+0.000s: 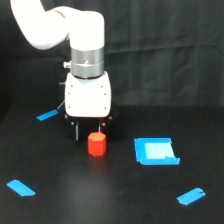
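Observation:
A small red block point(97, 144) stands on the dark table, left of the image's middle. The white arm reaches down from the top left, and its gripper point(89, 129) is low over the block, just behind or above it. The fingers are apart: one dark finger point(75, 131) shows left of the block with a gap between them. The other finger is dark and hard to make out near the block's upper right. Whether either finger touches the block cannot be told.
A blue-edged square with a white middle point(157, 151) lies to the right of the block. Blue tape strips mark the table at front left point(20, 188), front right point(191, 196) and back left point(47, 115). The front middle is clear.

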